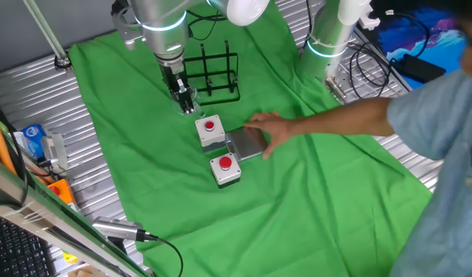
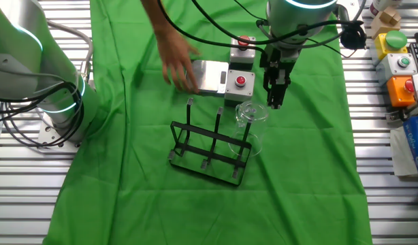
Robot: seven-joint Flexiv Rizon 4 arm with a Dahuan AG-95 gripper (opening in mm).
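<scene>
My gripper (image 2: 275, 102) points down over the green cloth. In exterior view 2 its tips show right beside the rim of a clear glass mug (image 2: 253, 129); whether they touch it cannot be made out. In exterior view 1 the gripper (image 1: 187, 106) overlaps the glass, which is barely visible there. The gap between its fingers is too small to read. A black wire rack (image 2: 207, 151) with upright prongs stands empty near the glass. Two white boxes with red buttons, one (image 1: 211, 131) nearer the gripper and one (image 1: 225, 169) farther off, stand along one side of a flat silver scale (image 1: 247, 144).
A person's hand (image 1: 273, 129) rests at the scale, the arm reaching in across the cloth. The base of my own arm (image 1: 328, 38) stands near the rack. More button boxes (image 2: 395, 64) lie off the cloth. Much of the green cloth (image 1: 297, 223) is bare.
</scene>
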